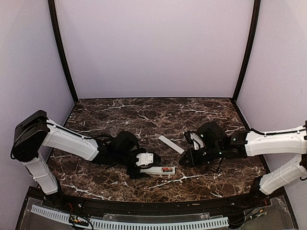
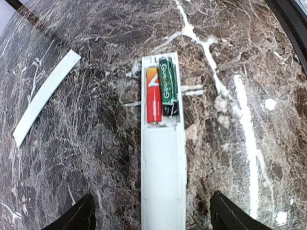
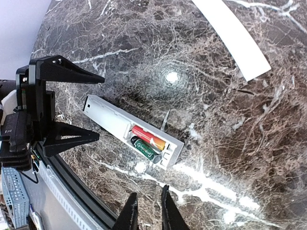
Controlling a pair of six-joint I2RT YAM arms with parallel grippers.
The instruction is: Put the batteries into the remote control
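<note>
The white remote (image 2: 163,177) lies on the marble table, its battery compartment uncovered. Inside sit a red-orange battery (image 2: 153,100) and a green battery (image 2: 169,84), side by side, as the left wrist view shows. My left gripper stands open over the remote's other end, with its fingertips on either side. In the right wrist view it (image 3: 96,108) is seen side-on, beside that end. My right gripper is right of the remote in the top view, fingertips fairly close together, nothing visible between them.
A white strip (image 3: 230,38), apparently the cover, lies behind the remote. The back of the table is clear. The table's front edge (image 1: 153,205) is close in front of the remote.
</note>
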